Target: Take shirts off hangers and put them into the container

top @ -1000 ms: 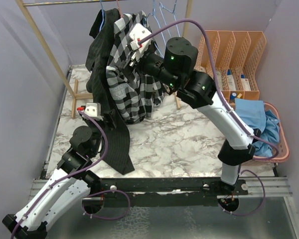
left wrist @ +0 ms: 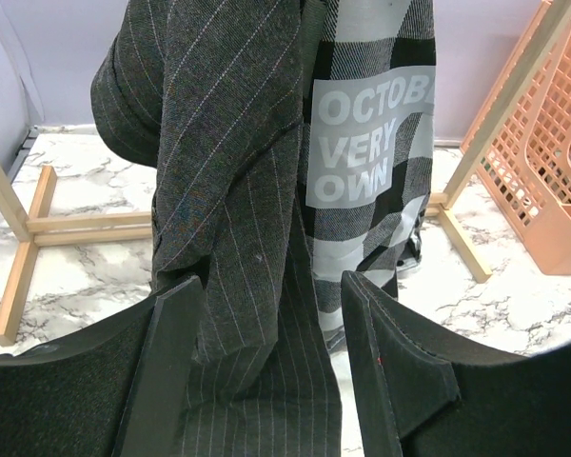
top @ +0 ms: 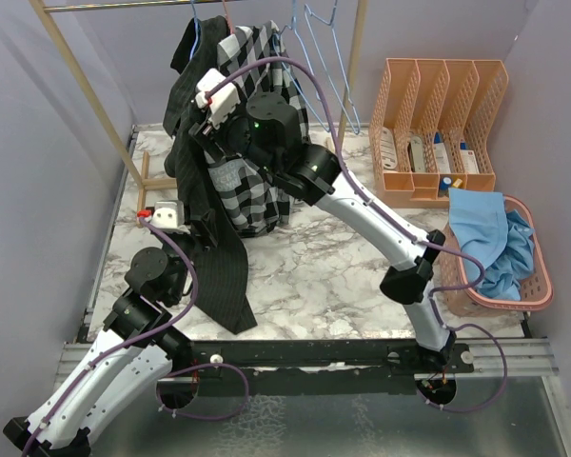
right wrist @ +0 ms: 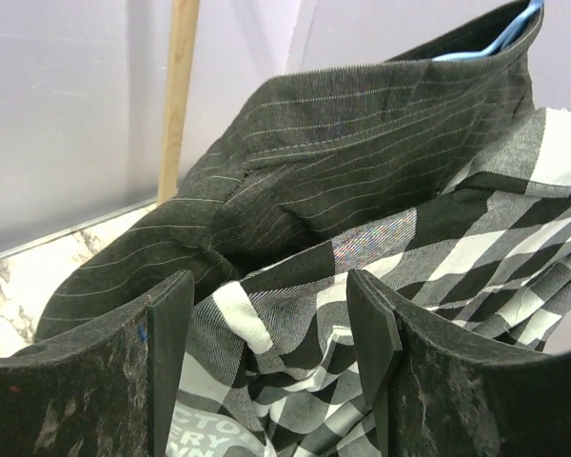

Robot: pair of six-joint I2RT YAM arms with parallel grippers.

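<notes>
A dark pinstriped garment (top: 224,286) hangs from the rack, its lower end spread on the marble table, beside a black-and-white checked shirt (left wrist: 366,143) with printed lettering. A blue hanger (right wrist: 485,49) shows in the dark garment's collar. My left gripper stands open low in front of the dark cloth. My right gripper is up at the garments' top, open, with the checked and dark cloth behind and between its fingers; whether it touches them I cannot tell.
Empty blue hangers (top: 328,67) hang to the right. An orange divided organiser (top: 414,190) and a basket (top: 495,305) with blue cloth stand at the right. The rack's wooden posts (top: 86,86) flank the garments. The middle-right tabletop is clear.
My right arm has moved left over the garments' upper part. My left arm has shifted slightly left and down from a second ago.
</notes>
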